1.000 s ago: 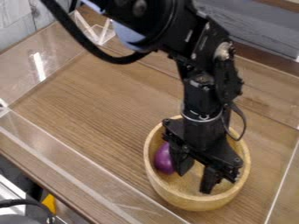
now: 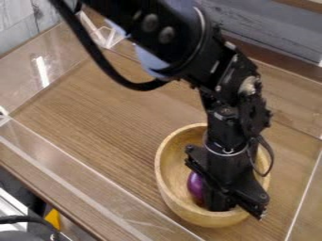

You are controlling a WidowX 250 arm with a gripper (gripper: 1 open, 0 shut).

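A yellow bowl (image 2: 176, 165) sits on the wooden surface at the lower right. My black gripper (image 2: 229, 194) is down inside it, its fingers covering much of the interior. A purple round object (image 2: 195, 186) shows at the left inside the bowl, partly hidden behind the gripper. Whether the fingers hold anything or are closed cannot be made out.
Bare wooden surface (image 2: 101, 132) lies open to the left. A light wall edge runs along the top right, and a small yellow item (image 2: 52, 216) with dark cables shows at the lower left edge.
The gripper has sunk lower into the bowl and now hides more of it and of the purple object.
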